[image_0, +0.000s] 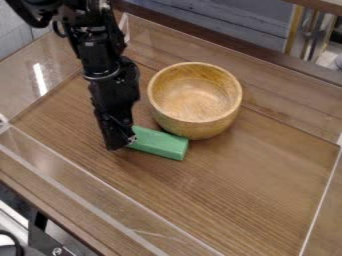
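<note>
My black gripper (118, 142) is low over the wooden table, its tip at the left end of a green rectangular block (163, 146). Whether it touches the block is unclear, and the fingertips are too dark and small to show whether they are open or shut. The block lies just below a tan bowl (195, 100).
The wooden table (241, 200) is clear to the right and in front. A pale edge runs along the left, and a shelf or ledge stands at the top right.
</note>
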